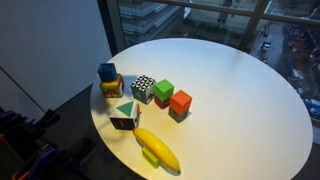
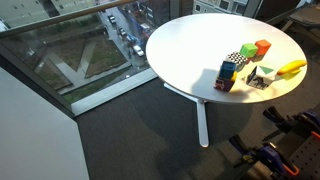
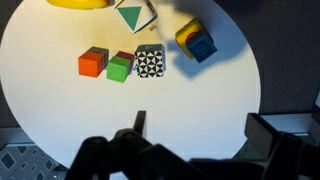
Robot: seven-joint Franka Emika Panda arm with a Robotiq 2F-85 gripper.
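Observation:
Blocks and a toy banana rest on the round white table. In exterior view 1, a blue block (image 1: 107, 72) sits on a multicoloured block (image 1: 113, 87) at the left. Beside them are a black-and-white patterned block (image 1: 143, 89), a green block (image 1: 164, 90) and an orange-red block (image 1: 180, 105). Nearer the front are a white block with a green triangle (image 1: 125, 116) and the yellow banana (image 1: 157, 148), which lies by a small yellow-green block (image 1: 151, 158). My gripper is open in the wrist view, its fingers wide apart with nothing between them, clear of every block.
The white table (image 1: 235, 90) is bare over its right and far parts. In exterior view 2, a table leg (image 2: 202, 122) reaches down to the dark floor (image 2: 130, 140). Large windows (image 2: 95, 60) stand behind the table.

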